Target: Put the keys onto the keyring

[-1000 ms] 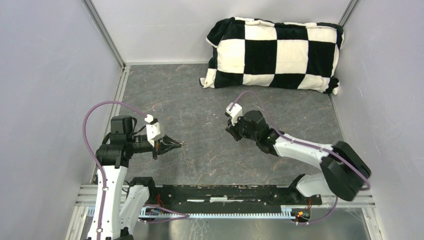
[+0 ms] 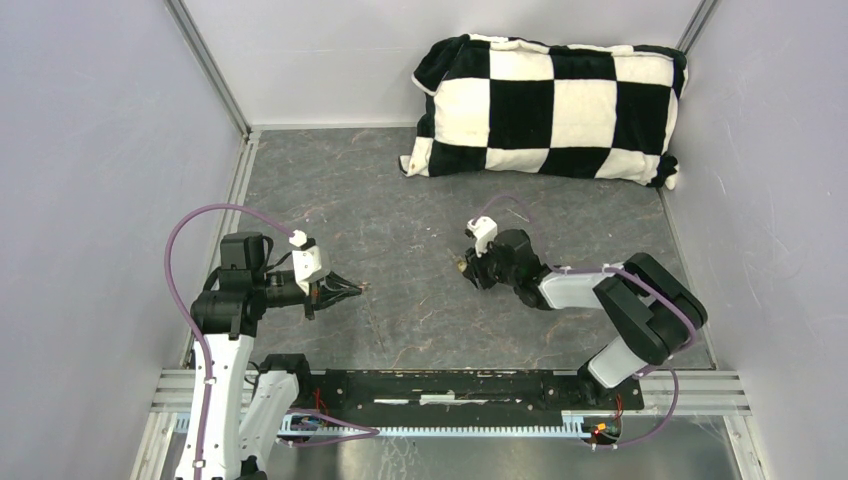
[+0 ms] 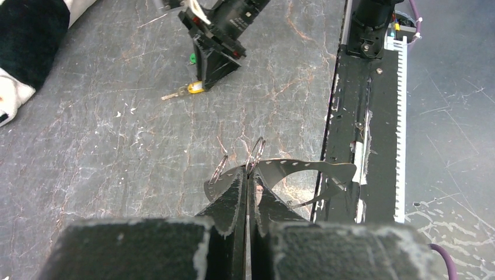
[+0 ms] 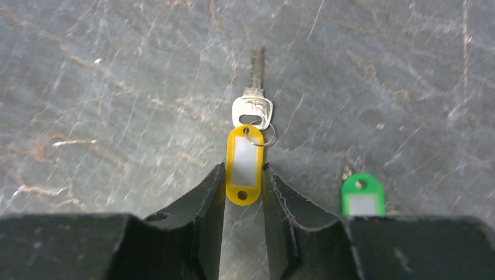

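Note:
A silver key (image 4: 253, 108) lies on the grey floor, joined by a small ring to a yellow tag (image 4: 244, 166). My right gripper stands part open around that tag, one finger close to each long edge; contact cannot be told. A green tag (image 4: 363, 195) lies to the right in the right wrist view, partly hidden by the gripper. At the left, my left gripper is shut on a thin metal keyring (image 3: 286, 165), a curved, holed band with small wire loops that stands out beyond the fingertips.
A black-and-white checkered cushion (image 2: 550, 105) rests against the back wall. Along the front runs a black rail (image 2: 450, 385) with a white toothed strip. Bare grey floor (image 2: 410, 240) separates the two grippers.
My right gripper has moved slightly right and toward the front, and the yellow tag now shows at its fingertips in the top view. The left arm has stayed still.

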